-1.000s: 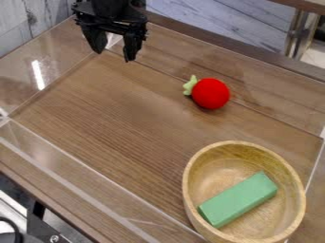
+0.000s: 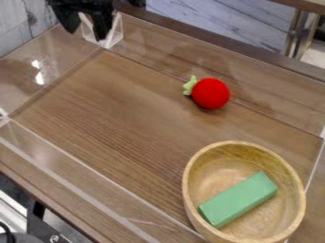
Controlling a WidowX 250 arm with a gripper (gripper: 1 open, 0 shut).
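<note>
My black gripper (image 2: 83,19) is at the top left edge, partly out of frame, over the clear plastic corner of the tray; its fingers are apart. A red tomato-like object (image 2: 211,94) with a small green top lies right of center. A green block (image 2: 238,200) lies inside a yellow bowl (image 2: 200,176) at the lower right.
The wooden floor of the workspace (image 2: 114,133) is clear across the middle and left. Wooden walls or edges run along the top right, and a dark coiled shape sits at the lower left corner.
My gripper has moved up toward the top edge of the view, partly leaving it. The red object and the bowl with the green block stay in place.
</note>
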